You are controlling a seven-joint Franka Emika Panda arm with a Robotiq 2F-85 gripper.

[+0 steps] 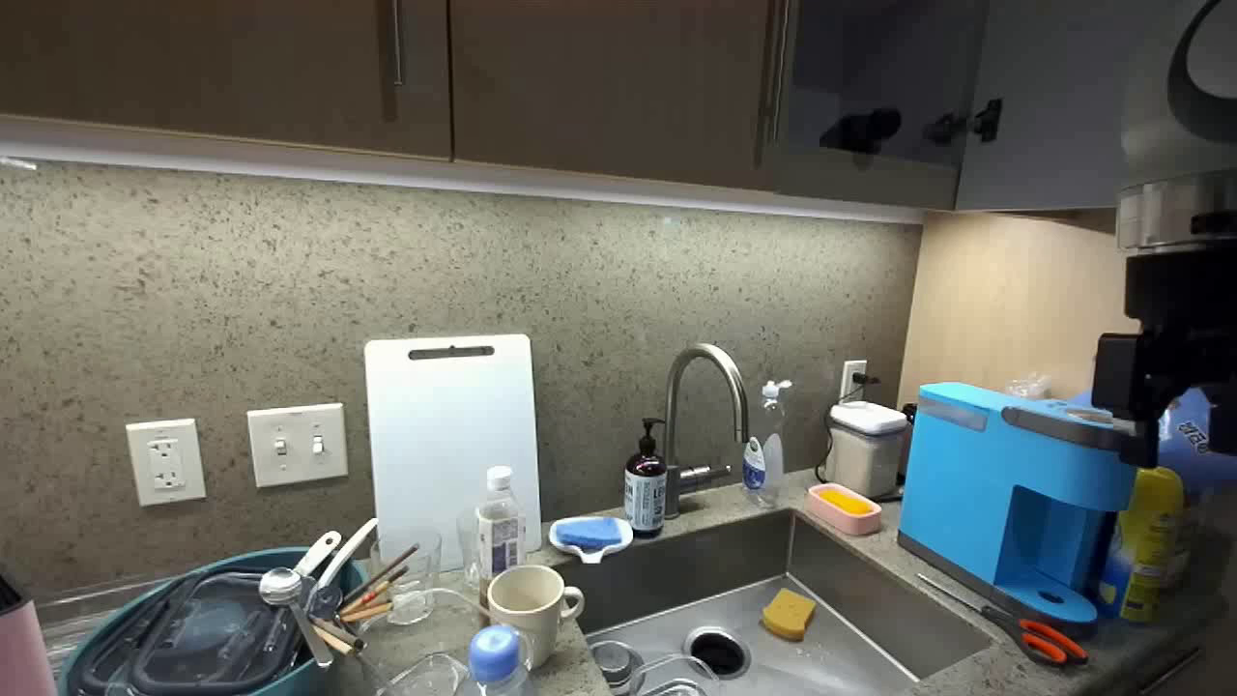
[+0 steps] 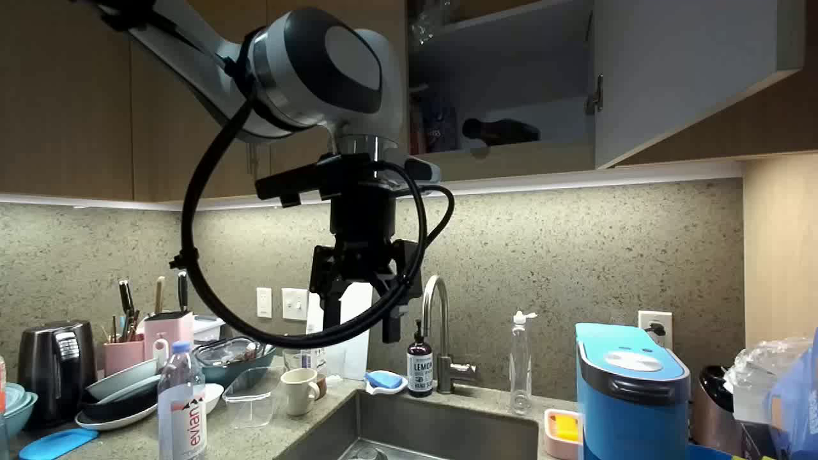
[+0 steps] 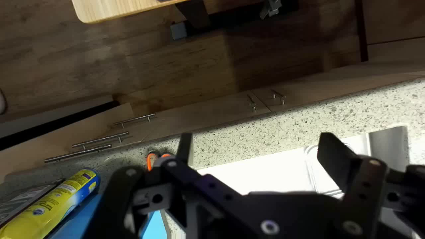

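Note:
My gripper [image 2: 362, 326] hangs in the air above the counter and sink, pointing down. In the wrist view its two black fingers [image 3: 184, 148] stand wide apart, and nothing is between them; the counter edge and bright sink [image 3: 255, 171] lie below. At the right edge of exterior view 1 the gripper is only partly seen. A yellow sponge [image 1: 789, 614] lies in the sink near the drain. The blue coffee machine [image 1: 986, 499] stands right of the sink, with orange-handled scissors [image 1: 1050, 642] on the counter before it.
An upper cabinet door [image 2: 690, 69] hangs open, with a dark bottle [image 2: 502, 131] lying inside. The faucet [image 2: 437, 329], soap bottle [image 2: 420, 364] and a clear bottle [image 2: 521, 368] line the sink's back. A mug [image 2: 299, 390], Evian bottle [image 2: 184, 406] and dishes crowd the left counter.

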